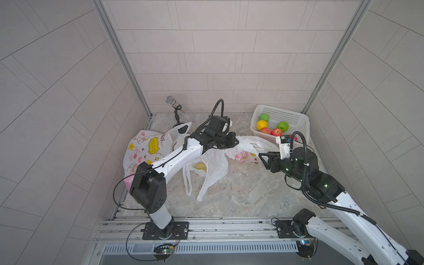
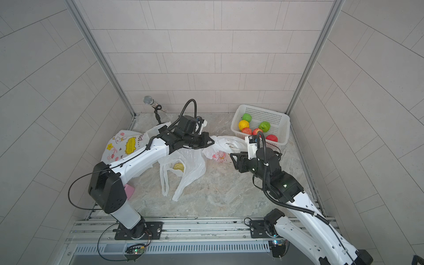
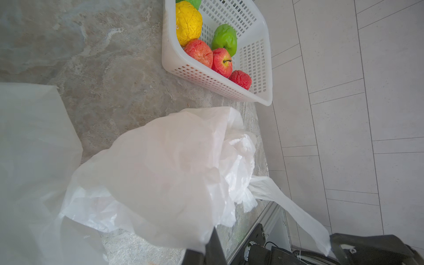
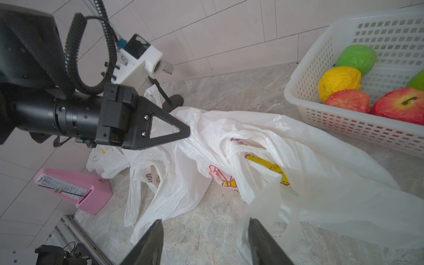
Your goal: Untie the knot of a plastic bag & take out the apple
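A thin white plastic bag with printed pictures lies across the middle of the table. My left gripper is shut on its gathered film; in the left wrist view the film runs right up to its fingertips. The right gripper stands open to the right of the bag. A pale loop of film rises against its right-hand finger, with empty space toward the other finger. A strap stretches from the bag to the right gripper in the left wrist view. No apple shows inside the bag; any contents are hidden.
A white basket at the back right holds several fruits, including a red apple. A printed bag lies at the left, and a microphone stand stands behind. Bare table lies in front.
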